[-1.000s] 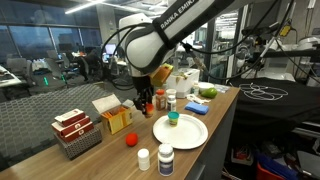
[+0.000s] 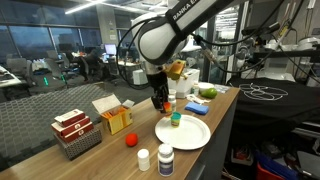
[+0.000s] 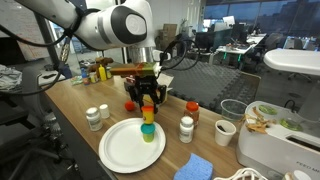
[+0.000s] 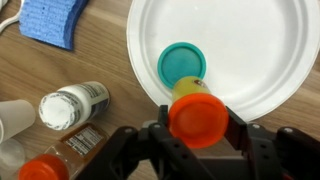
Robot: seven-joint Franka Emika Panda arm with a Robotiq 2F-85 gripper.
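A small bottle with an orange cap (image 4: 198, 121) is held in my gripper, which is shut on it. The round white plate (image 4: 240, 50) carries a teal-topped container (image 4: 181, 62) near its rim. In exterior view 2 the orange bottle (image 3: 149, 112) hangs right above that teal container (image 3: 148, 132); whether the two touch I cannot tell. My gripper (image 2: 166, 101) points down over the plate's far edge in exterior view 1. Parts of the bottle's body are hidden by the fingers.
Near the plate stand a white-capped bottle (image 4: 75, 105), an orange-lidded jar (image 4: 45, 168) and a blue sponge (image 4: 50, 20). Two white containers (image 2: 165, 158) (image 2: 144, 160) stand at the near table edge. A red ball (image 2: 131, 140) and a yellow box (image 2: 116, 118) lie left.
In exterior view 1 my gripper has moved right with the orange-capped bottle, from the bare table beside the plate to over the teal container. The plate has stayed put.
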